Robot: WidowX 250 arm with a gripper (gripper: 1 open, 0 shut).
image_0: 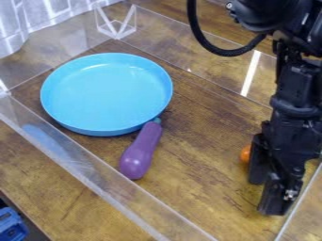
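My black gripper (269, 177) is low at the right side of the view, at a small orange object (247, 154) that is mostly hidden behind it; whether the fingers are open or shut on it I cannot tell. A blue plate (105, 90) lies at the upper left on the wooden surface (176, 188). A purple eggplant-like object (138, 155) lies below the plate's right side, apart from my gripper.
Clear plastic walls border the area at the top, left and right. A blue item (8, 226) sits outside at the lower left. The wooden floor between the purple object and my gripper is clear.
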